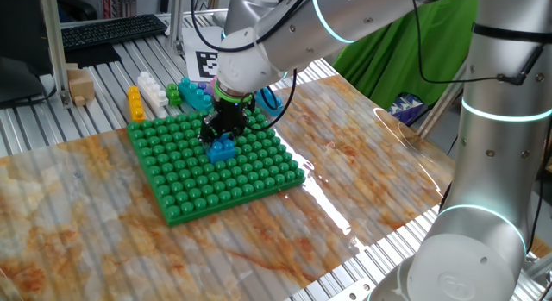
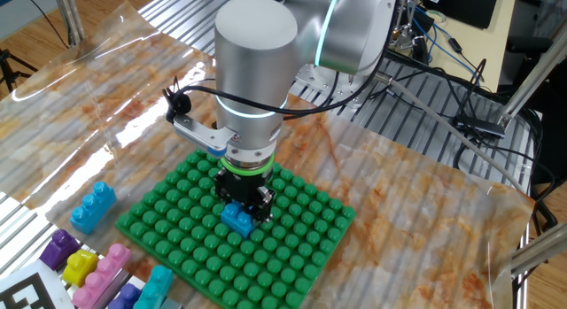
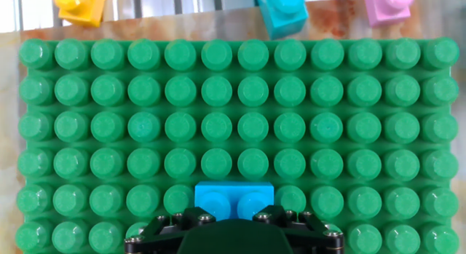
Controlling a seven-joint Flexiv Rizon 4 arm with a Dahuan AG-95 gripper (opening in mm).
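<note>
A blue brick (image 1: 221, 149) sits near the middle of the green studded baseplate (image 1: 177, 206). My gripper (image 1: 224, 127) is low over the plate, right at this brick. In the wrist view the black fingers (image 3: 171, 228) come in from both sides at the near part of the blue brick (image 3: 234, 196), whose far two studs show. The dark gripper body hides the rest of the brick and the fingertips, so whether they press on it cannot be made out. From the other side, the gripper (image 2: 244, 196) stands directly behind the blue brick (image 2: 236, 219).
Beyond the plate's far edge lie loose bricks: yellow (image 1: 135, 103), white (image 1: 153, 90), teal (image 1: 195, 95), pink (image 2: 103, 275) and a blue one (image 2: 93, 207). A wooden block (image 1: 80, 84) stands at the left. The marbled sheet (image 1: 78, 215) in front of the plate is clear.
</note>
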